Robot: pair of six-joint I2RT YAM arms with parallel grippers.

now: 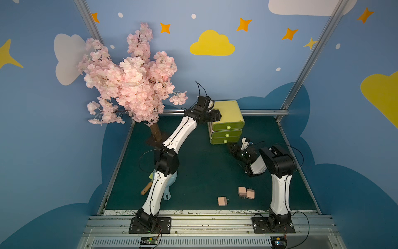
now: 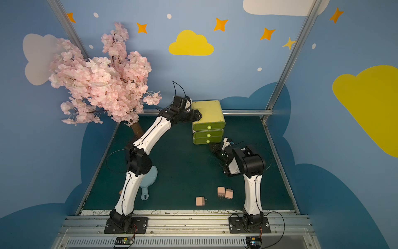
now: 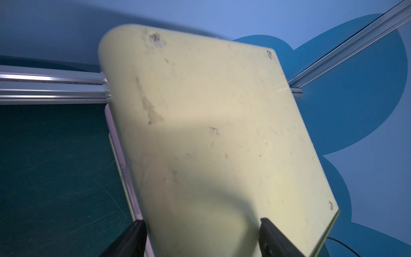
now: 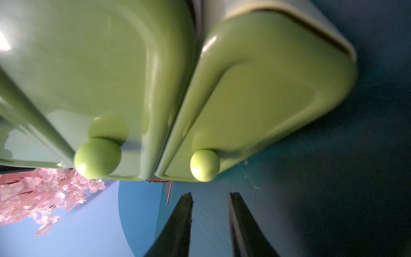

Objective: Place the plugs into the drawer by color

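A yellow-topped cabinet (image 1: 226, 110) with three green drawers, all shut, stands at the back centre. My left gripper is open over the top's left part, its fingers on either side in the left wrist view. My right gripper is open just in front of the bottom drawer's round knob (image 4: 205, 165), with nothing between its fingers. Three pink plugs lie at the front right: one (image 1: 222, 201) apart, two (image 1: 242, 191) (image 1: 250, 193) side by side.
A pink blossom tree (image 1: 128, 83) stands at the back left. A blue pan (image 2: 149, 176) and a wooden-handled item lie partly under my left arm. The middle of the mat is clear.
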